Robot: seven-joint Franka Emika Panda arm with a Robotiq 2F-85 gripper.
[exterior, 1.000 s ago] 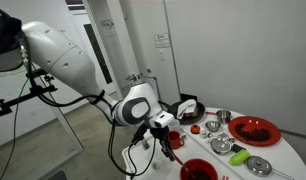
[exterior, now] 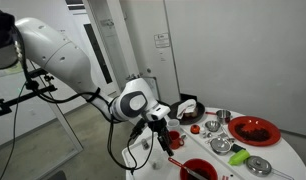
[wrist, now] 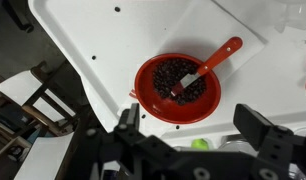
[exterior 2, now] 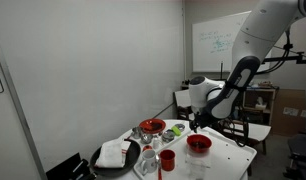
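A red bowl [wrist: 178,122] filled with dark beans [wrist: 196,90] sits on the white table. A spatula [wrist: 221,54] with a red handle leans in it, blade among the beans and handle over the rim. My gripper is open above the bowl, with nothing between its fingers. In exterior view 1 the gripper [exterior: 167,148] hangs just behind the bowl [exterior: 201,166], whose lower part is cut off by the frame. Exterior view 2 has the gripper [exterior 2: 197,126] over the bowl [exterior 2: 199,143].
A large red plate [exterior: 273,136], a lid [exterior: 258,166], a green item [exterior: 239,157] and metal pots [exterior: 221,144] stand nearby. A red cup [exterior 2: 167,161] and a dark pan [exterior 2: 100,159] with a white cloth [exterior 2: 113,153] lie on the other side. Bare tabletop [exterior 2: 228,155] shows beside the bowl.
One second ago the red handle rose steeply to the gripper's fingertips; it now slants lower across the bowl's rim, away from them. The arm has shifted only slightly.
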